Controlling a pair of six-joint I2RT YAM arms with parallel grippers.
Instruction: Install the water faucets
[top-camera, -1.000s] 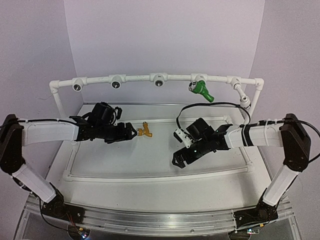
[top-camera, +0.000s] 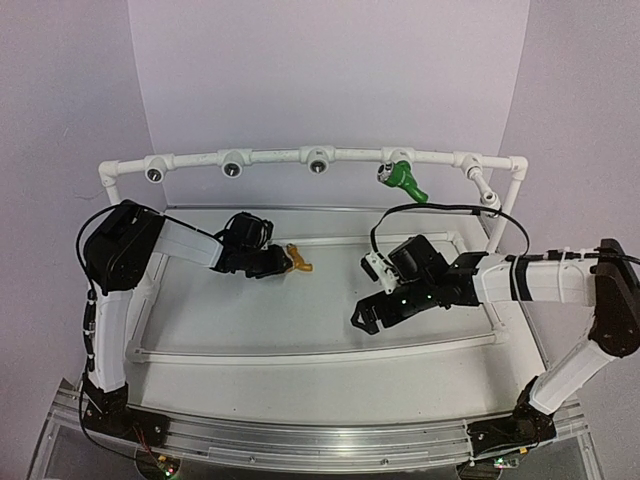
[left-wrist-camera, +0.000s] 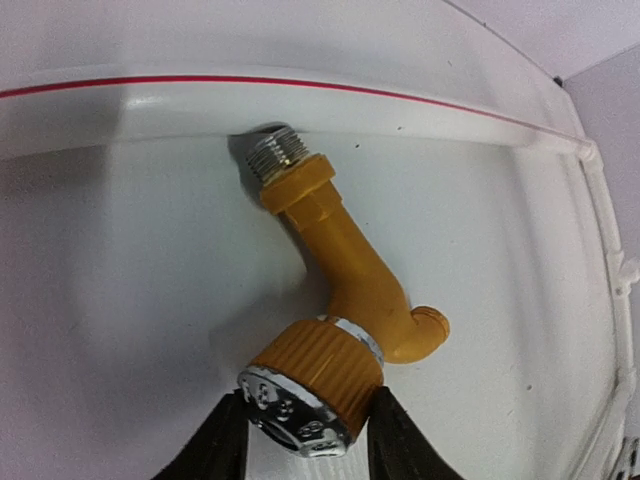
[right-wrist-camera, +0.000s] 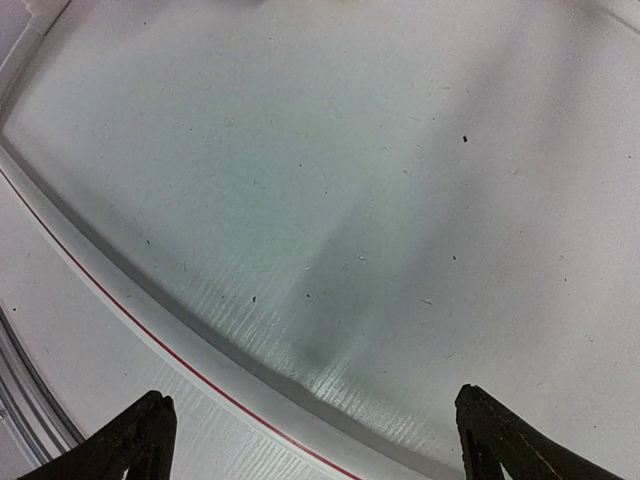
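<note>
An orange faucet (top-camera: 298, 262) (left-wrist-camera: 355, 265) lies on the white tray floor near the back rim, its threaded end against that rim. My left gripper (top-camera: 276, 262) is at its knurled head, fingers on either side; whether they grip it is unclear. My right gripper (top-camera: 365, 315) stands open and empty over the right part of the tray. A green faucet (top-camera: 405, 182) is mounted on the pipe rail (top-camera: 273, 157), which also has several ports with dark openings.
The tray's front rim (top-camera: 240, 357) (right-wrist-camera: 150, 320) runs beneath both arms. The floor between the grippers is clear. A white fitting (top-camera: 481, 183) hangs at the rail's right end. Walls enclose the back and sides.
My left arm has moved rightward to the orange faucet's head, its elbow shifting up and right. My right gripper has moved slightly right.
</note>
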